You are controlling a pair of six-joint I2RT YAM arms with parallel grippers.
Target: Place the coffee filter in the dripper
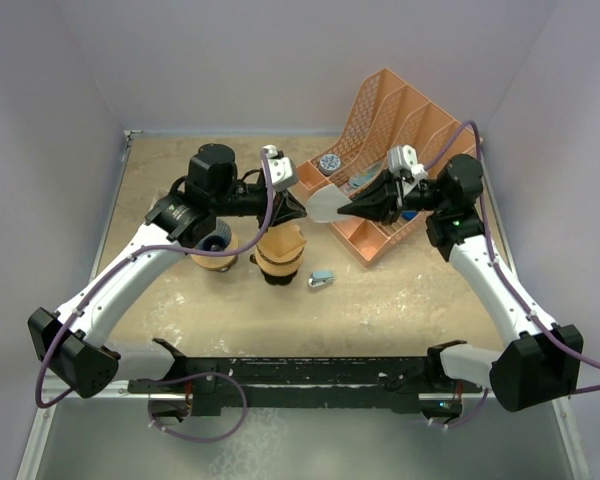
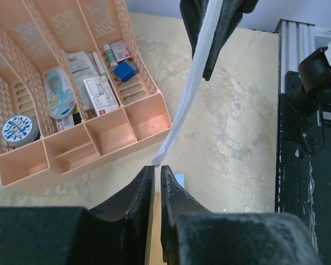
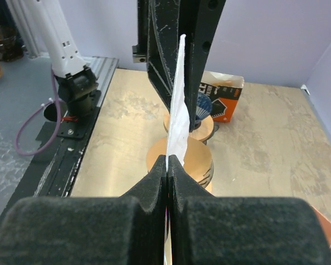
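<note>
A white paper coffee filter (image 1: 327,205) hangs from my right gripper (image 1: 349,207), whose fingers are shut on it; in the right wrist view it rises edge-on between them. My left gripper (image 1: 296,208) is just left of the filter's free edge; in the left wrist view its fingertips sit close together at that edge, and whether they touch it I cannot tell. Below stands a wood-topped holder (image 1: 279,257) on a dark base. Behind the left arm, partly hidden, is a dark ribbed cone (image 3: 204,105) on a wooden ring, likely the dripper.
An orange divided organizer (image 1: 365,235) with small items fills the back right. A small pale-blue stapler-like object (image 1: 321,278) lies on the table front centre. A coffee filter box (image 3: 226,96) stands behind the cone. The front of the table is mostly clear.
</note>
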